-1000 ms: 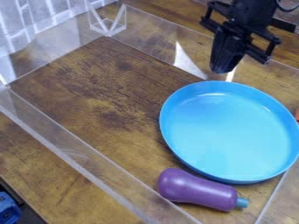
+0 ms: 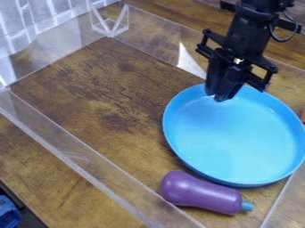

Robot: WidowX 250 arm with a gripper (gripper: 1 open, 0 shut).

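The black gripper (image 2: 220, 85) hangs over the back part of a blue plate (image 2: 233, 138), its fingertips low near the rim and shut, with nothing visible between them. Below the plate lies a purple eggplant (image 2: 201, 191) with a teal tip, on its side.
A wooden surface (image 2: 89, 85) with clear room on the left is bordered by transparent plastic walls. A small red object is partly visible at the right edge beside the plate. A blue item sits at the lower-left corner, outside the walls.
The gripper has moved down toward the blue plate over the last second. The plate and eggplant have not visibly moved.
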